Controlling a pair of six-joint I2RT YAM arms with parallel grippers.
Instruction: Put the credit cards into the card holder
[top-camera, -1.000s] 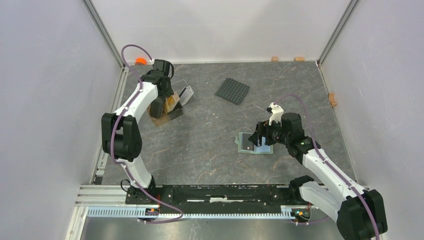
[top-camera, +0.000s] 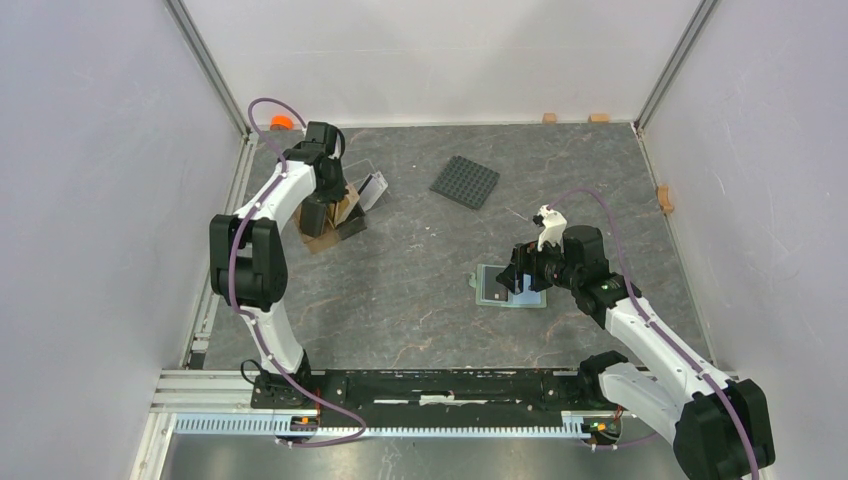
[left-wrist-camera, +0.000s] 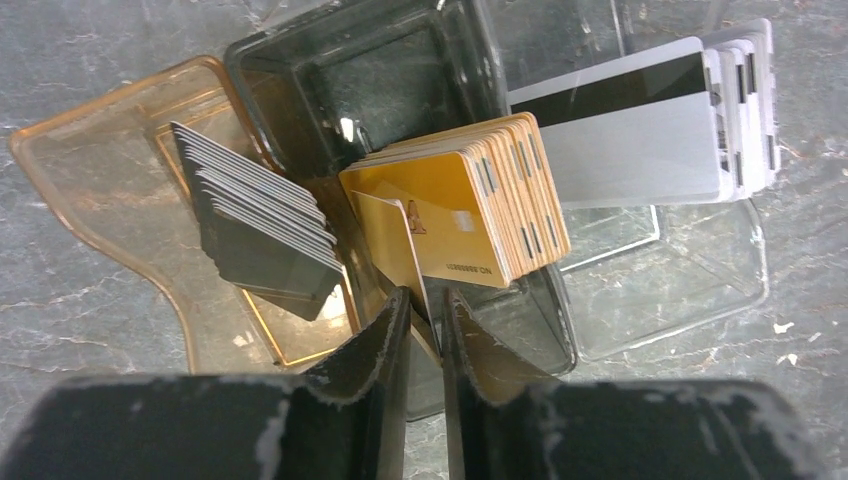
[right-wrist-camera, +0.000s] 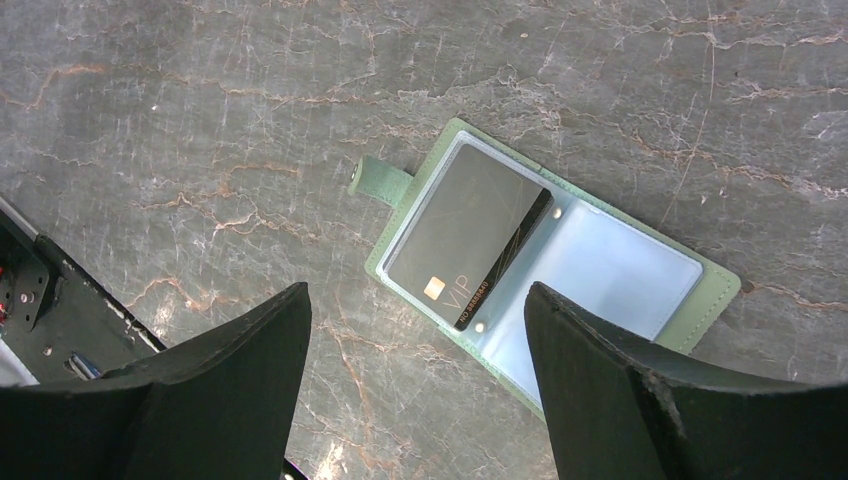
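Note:
Trays hold stacks of black cards (left-wrist-camera: 255, 220), gold cards (left-wrist-camera: 450, 200) and white cards (left-wrist-camera: 630, 140). My left gripper is down at the gold cards, its fingertips either side of one tilted gold card; whether they grip it I cannot tell. My right gripper stands open above a green card holder (right-wrist-camera: 705, 300), with nothing between its fingers. In the holder's left pocket lies a black VIP card (right-wrist-camera: 460, 230); the right side shows a pale clear sleeve.
A dark grid mat (top-camera: 464, 182) lies at the back centre. An orange object (top-camera: 282, 121) sits at the back left. The middle of the table is clear.
The left arm has shifted slightly, its elbow moving right and its wrist lowering over the card trays. The right arm has not moved.

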